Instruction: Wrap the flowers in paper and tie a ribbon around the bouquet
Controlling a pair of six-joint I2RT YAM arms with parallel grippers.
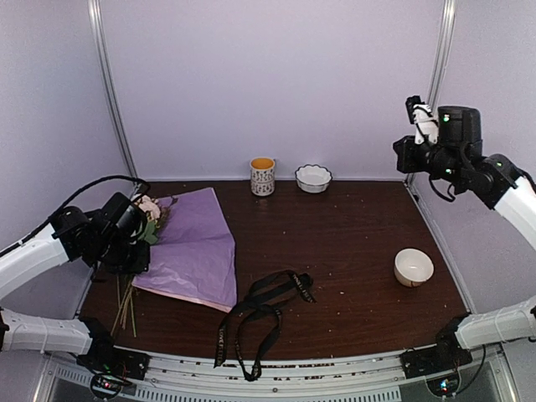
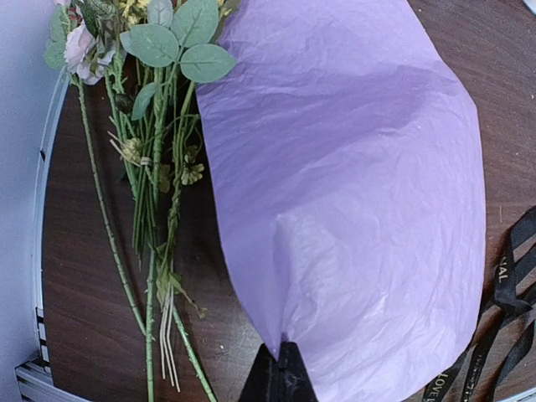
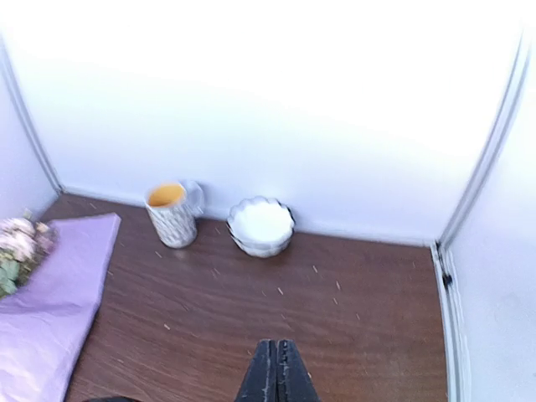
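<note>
The purple wrapping paper (image 2: pixel 360 218) lies on the left of the table. My left gripper is shut on its near left edge, where the sheet creases to the fingertips. The fake flowers, with pink blooms and green leaves (image 2: pixel 197 63), lie left of the paper, bare stems (image 2: pixel 151 293) toward the front. A black ribbon (image 1: pixel 260 310) rests in loose loops at the front middle of the table. Raised at the upper right in the top view, far from the ribbon, is the right arm. Its gripper is shut with nothing between the fingers.
At the back stand a patterned mug (image 1: pixel 262 177) with an orange inside and a white scalloped bowl (image 1: pixel 313 178). Another white bowl (image 1: pixel 413 268) sits near the right edge. Bare table lies between the ribbon and these. Walls (image 1: pixel 268 92) enclose the back and sides.
</note>
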